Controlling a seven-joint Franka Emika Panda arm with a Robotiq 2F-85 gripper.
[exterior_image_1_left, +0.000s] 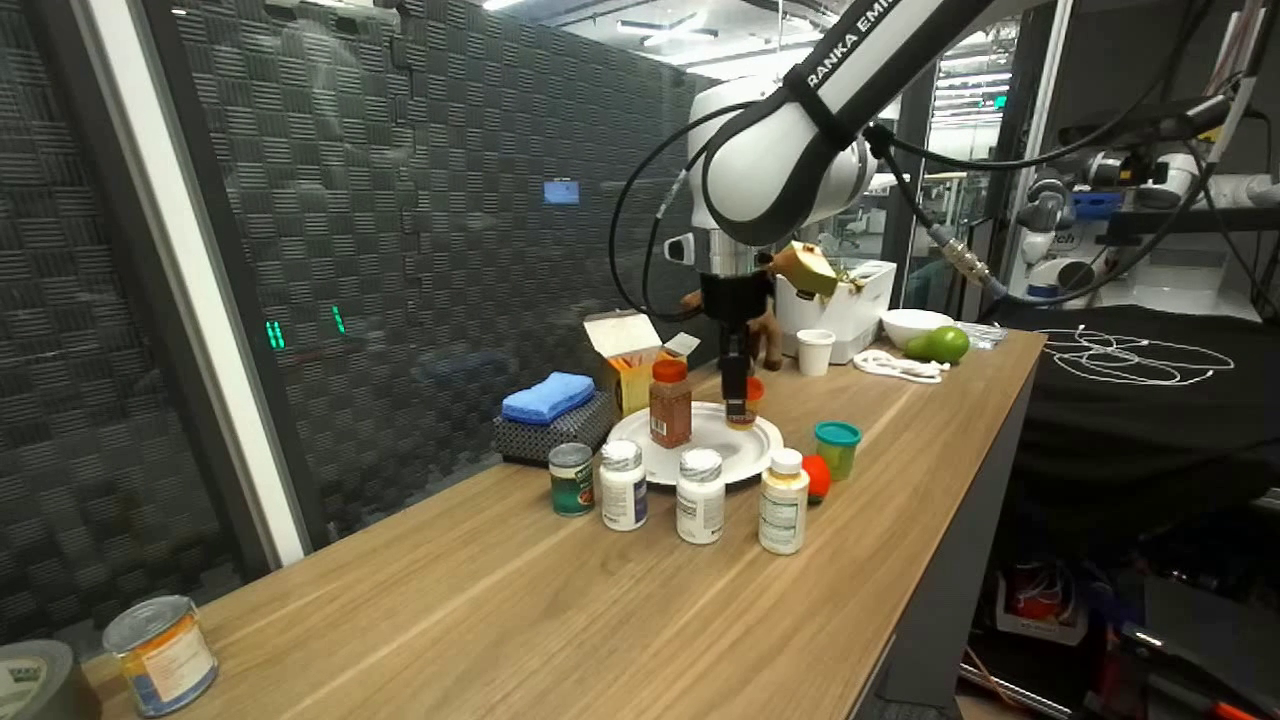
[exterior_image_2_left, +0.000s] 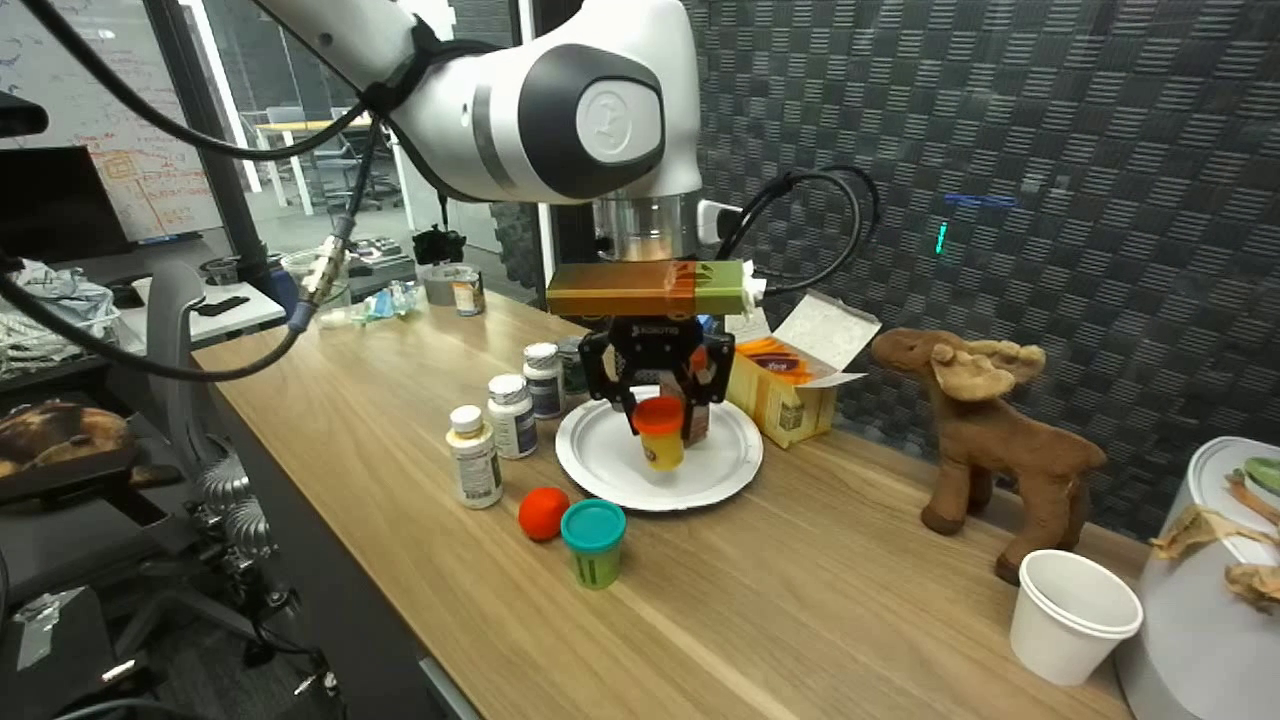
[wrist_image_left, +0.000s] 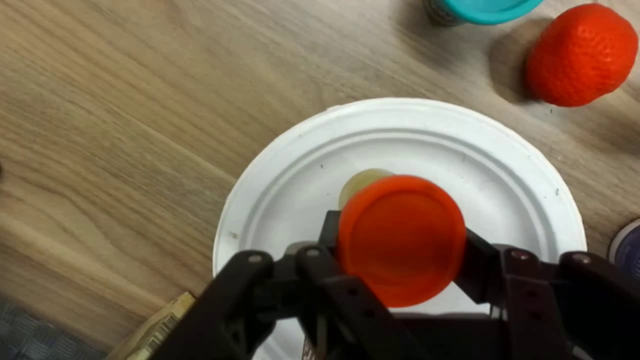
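My gripper is shut on a small yellow tub with an orange-red lid (wrist_image_left: 403, 240), one finger on each side of it. In exterior view 2 the tub (exterior_image_2_left: 661, 434) hangs upright over the white plate (exterior_image_2_left: 720, 480); whether its base touches the plate is hard to tell. The fingers hide part of the tub in exterior view 1, where its lid (exterior_image_1_left: 753, 388) shows beside the black gripper (exterior_image_1_left: 735, 408). A spice bottle with a red cap (exterior_image_1_left: 671, 406) stands on the plate, partly behind the gripper in exterior view 2.
A teal-lidded tub (exterior_image_2_left: 594, 542) and a red ball-like object (exterior_image_2_left: 543, 512) sit close to the plate. Several pill bottles (exterior_image_1_left: 701, 497) line its front side. An open yellow box (exterior_image_2_left: 786, 390) and a toy moose (exterior_image_2_left: 996, 432) stand behind. The wood table (exterior_image_1_left: 480, 624) has a can and a roll of tape toward the near left.
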